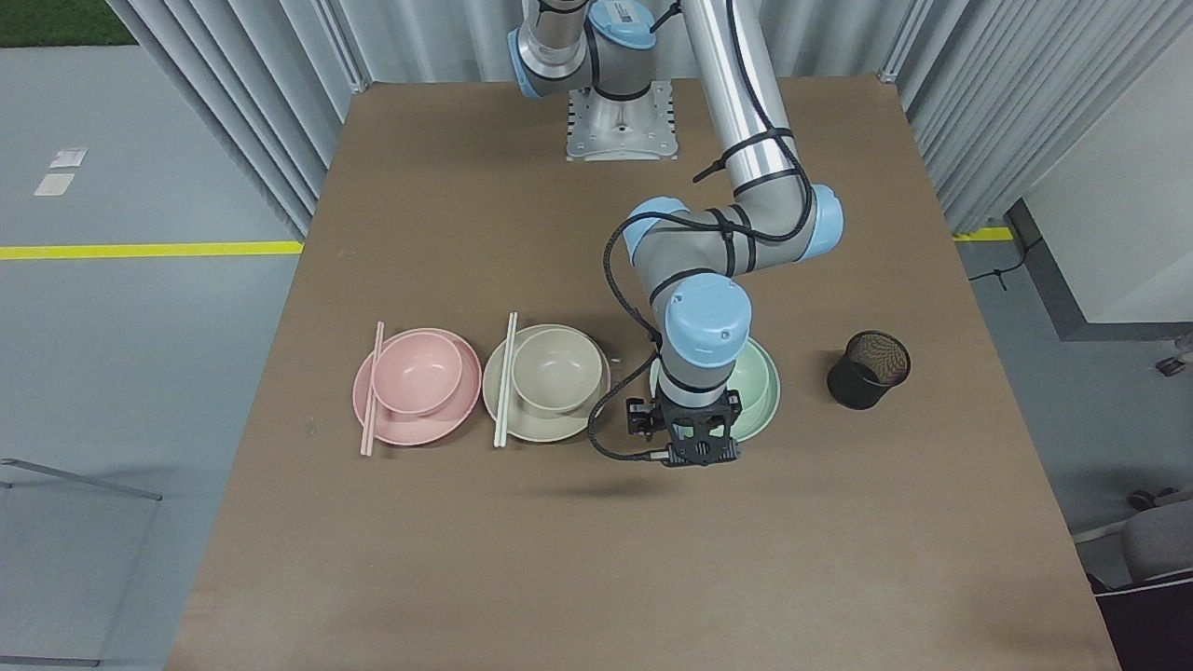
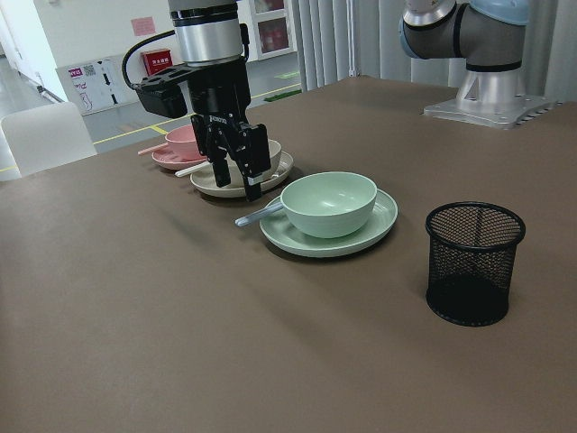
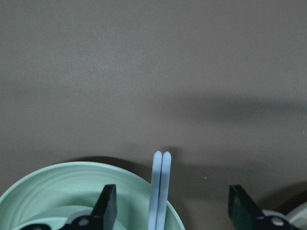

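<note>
My gripper [image 2: 238, 180] hangs low above the front left part of the green plate [image 2: 315, 249], open, its black fingers [image 3: 103, 208] either side of two pale blue chopsticks [image 3: 160, 187] without visibly holding them. A green bowl [image 2: 328, 203] sits on that plate. A cream bowl [image 1: 555, 369] on a cream plate with white chopsticks [image 1: 504, 380] stands to its left, and a pink bowl [image 1: 417, 373] on a pink plate with pink chopsticks [image 1: 372, 390] further left. In the front view the arm hides much of the green setting.
A black mesh cup [image 1: 868, 369] stands to the right of the green plate. The front part of the brown table [image 1: 626, 570] is clear, as are the areas either side of the arm behind the dishes.
</note>
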